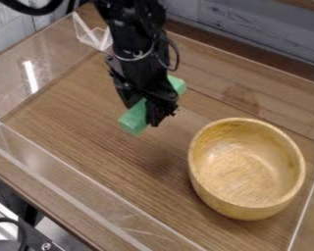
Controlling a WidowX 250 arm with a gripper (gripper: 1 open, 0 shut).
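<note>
My black gripper [149,100] hangs over the middle of the wooden surface, shut on a green object [133,118]. Part of the green object shows below the fingers and part to the right behind the arm, the rest hidden by the gripper.
A round tan bowl [246,167] sits at the right, apart from the gripper. The wooden surface [81,147] is clear at left and front. A clear plastic item is at the upper left, walls line the back, and cables lie at the lower left corner.
</note>
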